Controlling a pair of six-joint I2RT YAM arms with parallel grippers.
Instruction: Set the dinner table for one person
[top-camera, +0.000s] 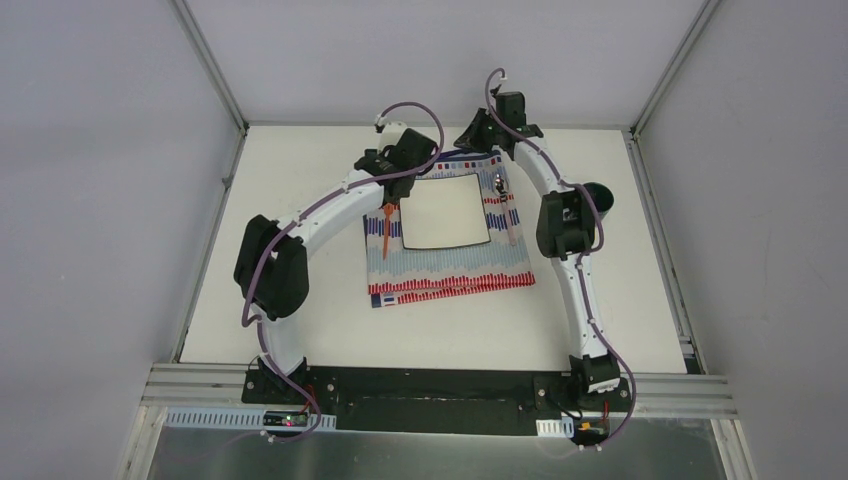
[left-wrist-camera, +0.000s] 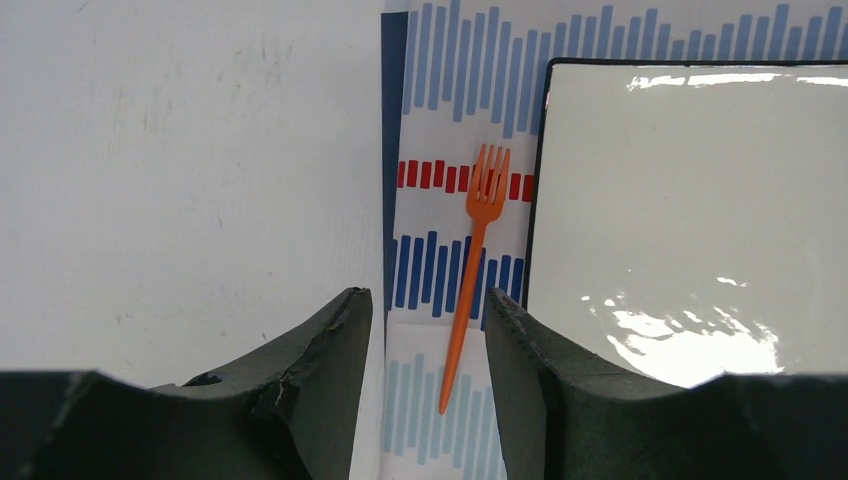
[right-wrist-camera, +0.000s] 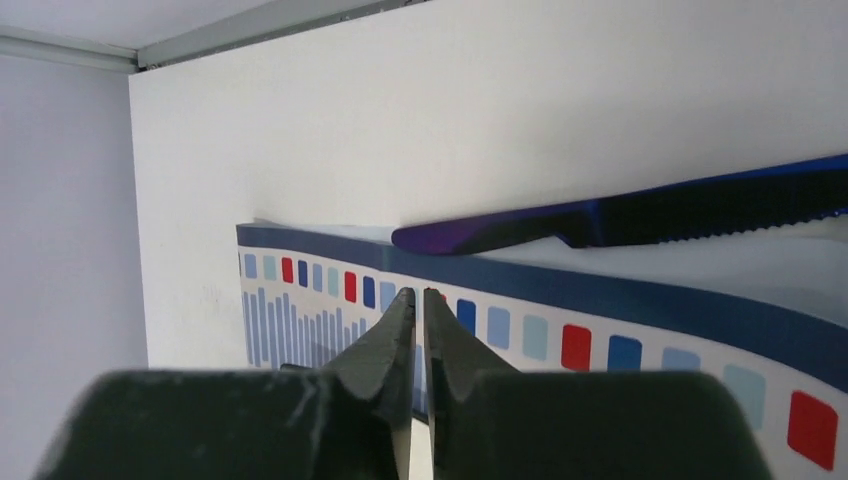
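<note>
A striped placemat (top-camera: 450, 268) holds a white square plate (top-camera: 443, 213). An orange fork (left-wrist-camera: 470, 270) lies left of it, and a spoon (top-camera: 501, 185) at its right. My left gripper hovers over the mat's left side, open and empty, the fork below. A dark blue serrated knife (right-wrist-camera: 620, 215) lies along the mat's back edge. My right gripper is near that edge, beside the knife's rounded end; its fingertips are close together, with nothing visible held.
A dark cup (top-camera: 600, 203) stands at the right, partly behind the right arm. The table (top-camera: 300, 330) is clear at the front and far left.
</note>
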